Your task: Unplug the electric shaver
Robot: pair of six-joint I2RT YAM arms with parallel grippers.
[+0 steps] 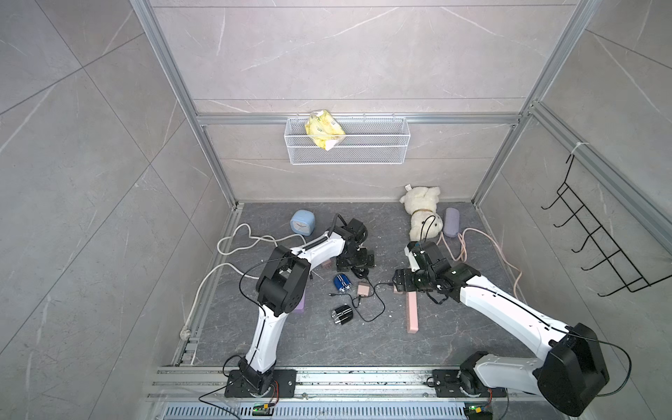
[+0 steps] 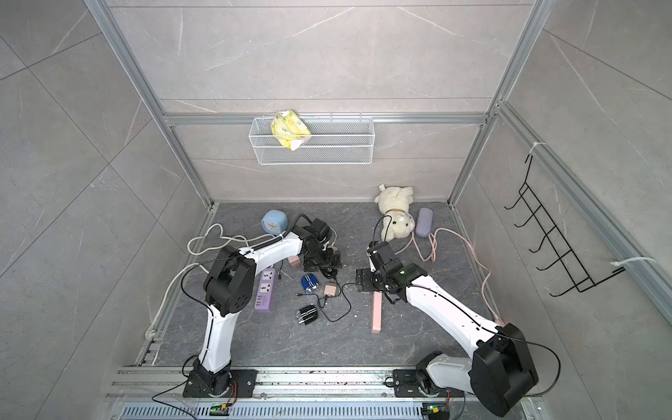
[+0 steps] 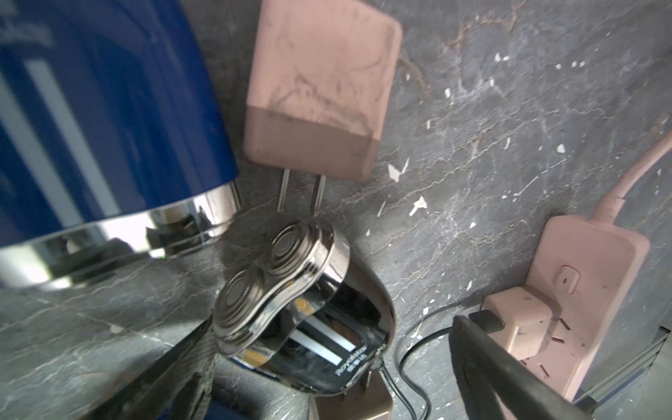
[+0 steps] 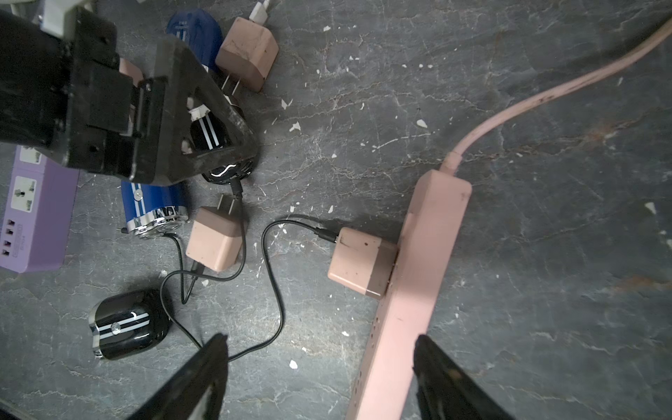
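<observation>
A black shaver point(image 3: 301, 315) lies under my open left gripper, its cable running toward a pink charger point(image 4: 360, 260) plugged into the pink power strip point(image 4: 427, 266). My right gripper hangs over that strip with its fingers apart, nothing visible between them except the strip, cable and table below. A blue shaver point(image 4: 150, 208) and another black shaver point(image 4: 129, 322) lie to the left, near loose pink chargers point(image 4: 213, 238).
A purple power strip point(image 2: 264, 290) lies at left, a white plush toy point(image 1: 423, 210) and purple cylinder point(image 1: 451, 220) at back right. A light-blue object point(image 1: 302, 222) sits at the back. The front of the table is mostly clear.
</observation>
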